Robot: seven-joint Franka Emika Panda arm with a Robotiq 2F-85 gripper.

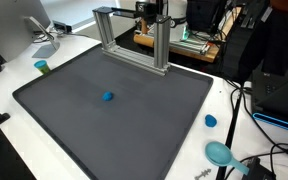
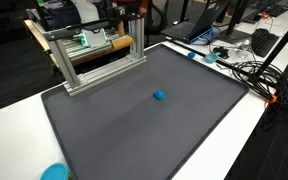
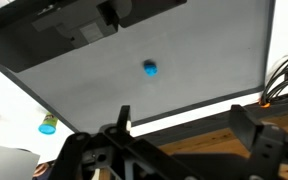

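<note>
A small blue object lies on the large grey board. From the second exterior view the same blue piece sits right of the board's middle. In the wrist view it appears above centre, beyond and apart from the fingers. My gripper stands open over the scene, its two dark fingers wide apart and nothing between them. Neither exterior view shows the fingertips clearly.
A silver-grey metal rack rises at one board edge. On the white table are another blue piece, a teal ladle-like item and a green-and-blue cup. Dark cables lie beyond the board. Most of the board is bare.
</note>
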